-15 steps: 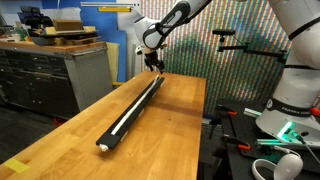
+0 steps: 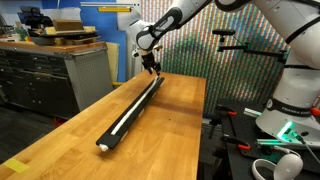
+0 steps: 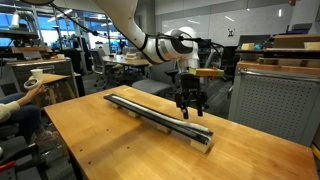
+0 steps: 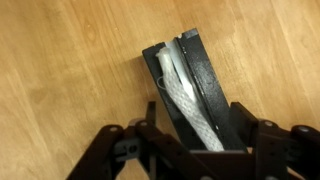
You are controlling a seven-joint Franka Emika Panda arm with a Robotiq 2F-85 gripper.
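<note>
A long black rail (image 2: 130, 118) with a groove along its top lies on the wooden table. In the wrist view, a white braided cord (image 4: 181, 97) runs along the rail (image 4: 207, 72), its tip near the rail's end and beside the open part of the groove. My gripper is over this end, its fingers apart on either side of the cord. Exterior view 1 has the gripper (image 2: 153, 71) close above the rail's far end. From the other side, the gripper (image 3: 190, 110) hangs just over the rail (image 3: 165, 118); whether it touches the cord cannot be told.
The wooden table (image 2: 60, 150) is clear on both sides of the rail. Small blocks (image 3: 198, 144) sit under the rail's end. A grey cabinet (image 2: 80, 75) stands beyond the table, and a white mug (image 3: 37, 75) is off to the left.
The arm and gripper have shifted slightly and sit a little lower over the rail's far end. The rail has not visibly moved.
</note>
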